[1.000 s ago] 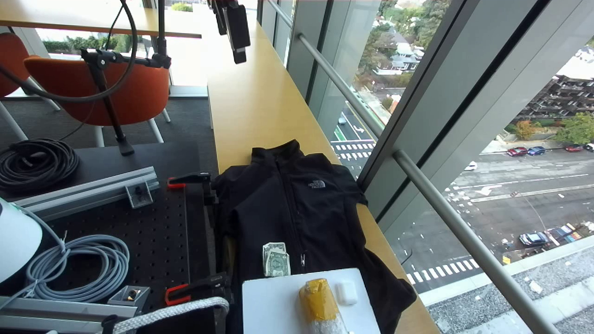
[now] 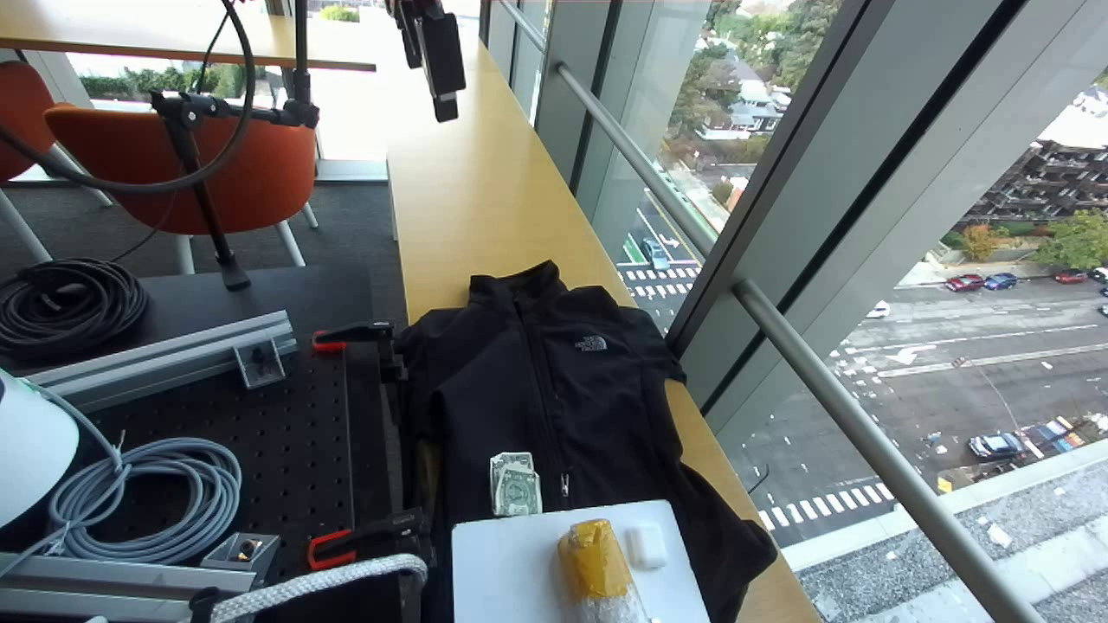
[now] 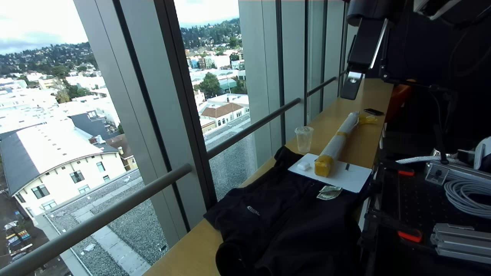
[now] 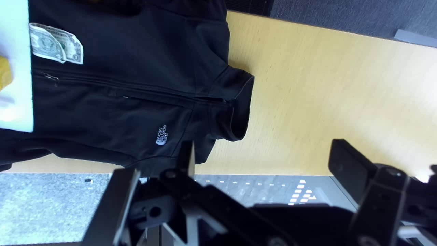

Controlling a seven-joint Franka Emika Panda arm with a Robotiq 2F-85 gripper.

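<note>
A black zip jacket [image 2: 509, 384] lies spread on the wooden ledge, its collar toward the far end in exterior view 1. Folded dollar bills [image 2: 515, 484] rest on its front, beside a white board [image 2: 499, 566] that covers the lower part. On the board are a yellow-taped wrapped roll [image 3: 338, 142] and a small white case [image 3: 303, 166]. My gripper stands open high above the ledge, past the collar, nothing between its fingers. In exterior view 1 only part of it shows, at the top.
A clear plastic cup [image 3: 304, 138] and a dark phone-like object [image 3: 373, 112] stand on the ledge. Windows with a metal rail [image 2: 831, 384] line one side. Opposite is a black perforated table with coiled grey cable [image 2: 156, 502]. Bare ledge [image 2: 467, 197] extends beyond the collar.
My gripper has shifted very slightly downward in exterior view 1. The jacket, bills and board have not moved.
</note>
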